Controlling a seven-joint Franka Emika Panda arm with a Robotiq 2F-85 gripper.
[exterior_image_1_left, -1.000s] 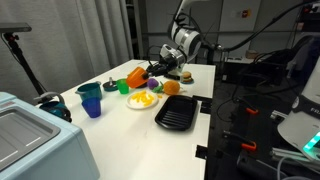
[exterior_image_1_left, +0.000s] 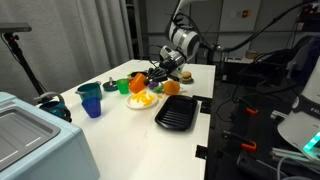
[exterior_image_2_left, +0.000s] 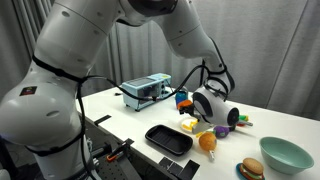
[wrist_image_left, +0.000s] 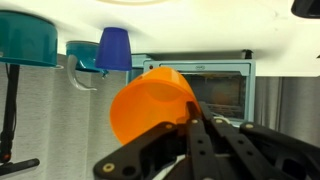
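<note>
An orange cup (exterior_image_1_left: 137, 85) is tilted in my gripper (exterior_image_1_left: 147, 79), which is shut on it, just beyond a white plate (exterior_image_1_left: 131, 101) bearing yellow food (exterior_image_1_left: 146, 98). From the other side, the cup (exterior_image_2_left: 185, 105) shows at the end of the gripper (exterior_image_2_left: 194, 105), close to the yellow food (exterior_image_2_left: 189, 125). In the wrist view the same cup (wrist_image_left: 147, 110) fills the middle, its wide round side toward the camera, and the dark fingers (wrist_image_left: 215, 142) reach it from the lower right. Whether anything is inside the cup cannot be seen.
A black tray (exterior_image_1_left: 178, 114) lies nearer than the plate, beside an orange round item (exterior_image_1_left: 172, 87). A blue cup (exterior_image_1_left: 91, 106) and a toaster oven (exterior_image_1_left: 35, 140) stand left. A burger (exterior_image_2_left: 251, 167) and teal bowl (exterior_image_2_left: 286, 154) sit apart. The front-middle table is clear.
The orange cup and my gripper have come down a little toward the table and the plate. The cup is still held; the other things have not moved.
</note>
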